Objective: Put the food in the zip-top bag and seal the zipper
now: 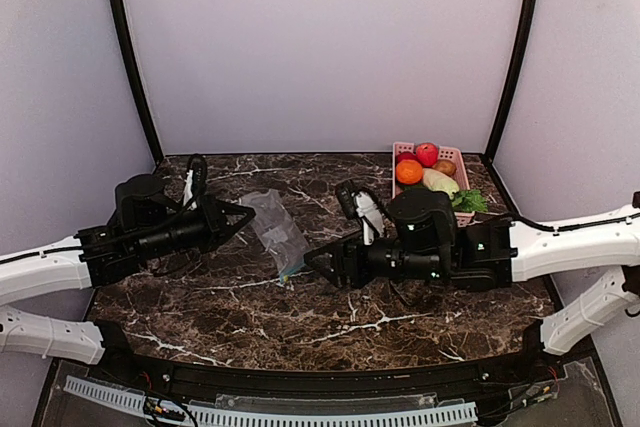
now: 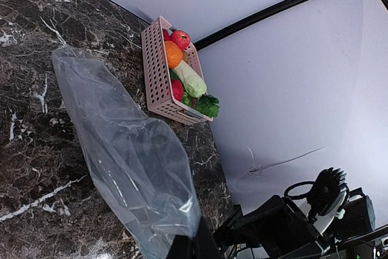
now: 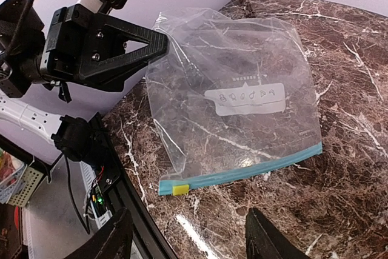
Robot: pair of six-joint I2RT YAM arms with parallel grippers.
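Note:
A clear zip bag (image 1: 275, 227) with a blue zipper strip (image 3: 248, 170) and yellow slider (image 3: 180, 190) hangs from my left gripper (image 1: 243, 212), shut on its upper part. My right gripper (image 1: 325, 262) is open beside the zipper end, its two fingers apart below the bag in the right wrist view, nothing between them. The pink basket (image 2: 159, 80) of food stands at the back right, holding an orange (image 1: 408, 172), red produce (image 1: 426, 153), a pale vegetable (image 2: 191, 77) and leafy greens (image 2: 208, 106).
The marble tabletop (image 1: 250, 327) is clear at the front and back left. Walls (image 1: 320, 47) enclose the back and sides. The right arm partly hides the basket in the top view.

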